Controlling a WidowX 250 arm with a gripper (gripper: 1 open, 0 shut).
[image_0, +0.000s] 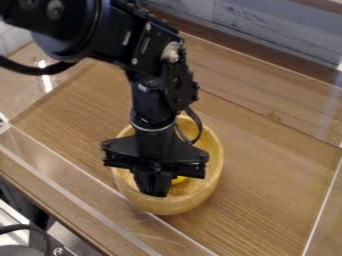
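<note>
A black robot arm reaches down from the top left, its gripper (155, 172) low inside a yellowish bowl (198, 196) near the front of the wooden table. A small yellow object (179, 180) in the bowl is mostly hidden behind the gripper. The fingers point down into the bowl; whether they hold the yellow object I cannot tell.
Bare wooden table (267, 130) surrounds the bowl, with free room to the right and back left. A pale wall stands behind. The table's front left edge runs close by the bowl, with dark cables beyond it.
</note>
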